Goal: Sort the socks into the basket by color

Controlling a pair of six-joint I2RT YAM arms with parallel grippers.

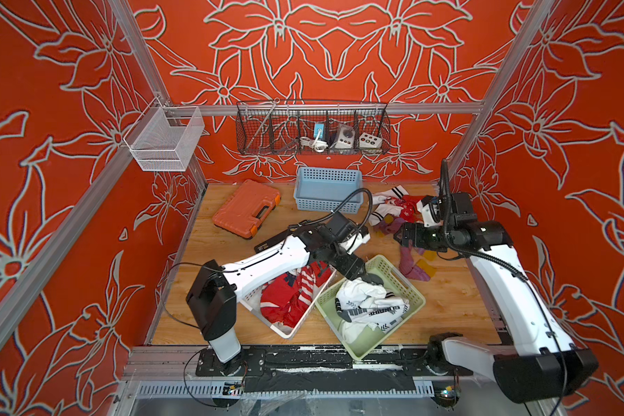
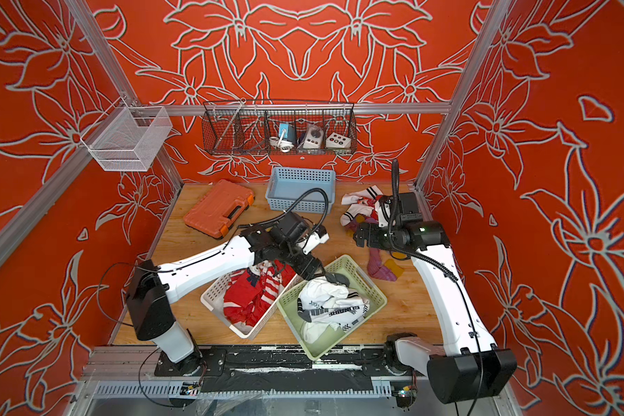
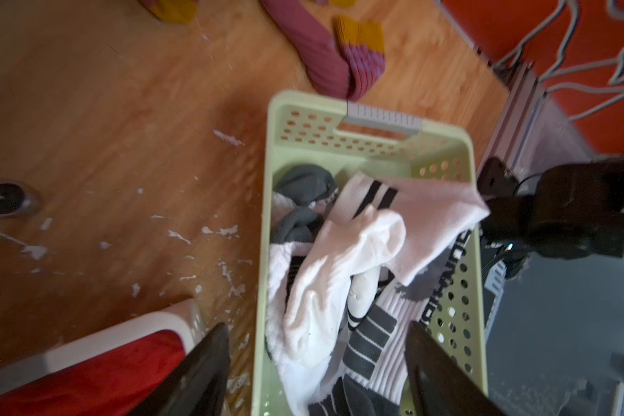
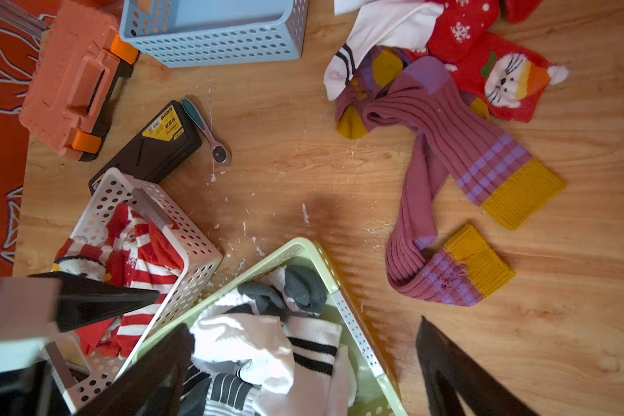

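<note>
In the left wrist view my left gripper is over the green basket (image 3: pixel 262 312), its fingers apart. White and grey socks (image 3: pixel 339 277) lie heaped in that basket below them; I see none held. Red and striped socks (image 1: pixel 284 298) fill the white basket (image 1: pixel 284 334) to its left. My right gripper is open and empty, above the table near the green basket. On the table, purple socks with mustard cuffs (image 4: pixel 430 166) lie loose. Behind them are red Christmas socks (image 4: pixel 513 76) and a white sock with black stripes (image 4: pixel 381 34).
An empty blue basket (image 1: pixel 328 201) stands at the back. To its left lie an orange case (image 1: pixel 246 208), a black box (image 4: pixel 149 145) and a small tool (image 4: pixel 208 131). Bare table shows right of the purple socks. The left arm reaches across the white basket.
</note>
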